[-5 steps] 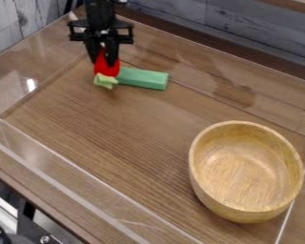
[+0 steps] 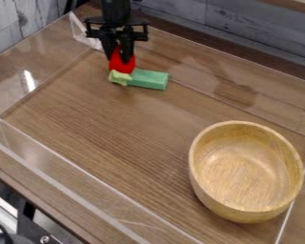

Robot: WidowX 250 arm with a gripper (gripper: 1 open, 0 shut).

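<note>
My gripper (image 2: 121,51), dark, hangs at the top middle, shut on a red object (image 2: 122,63) with a pale green lower end (image 2: 118,77). Directly behind and right of it lies a green block (image 2: 150,79) on the wooden floor; whether the held object touches it I cannot tell.
A large yellow bowl (image 2: 244,170) stands at the lower right. Apart from a see-through, white-edged holder at the back left, the rest of the wooden surface (image 2: 85,148) is clear, bounded by white edges along the front and left.
The gripper and the red object have moved right and slightly back, closer over the green block, which looks unmoved.
</note>
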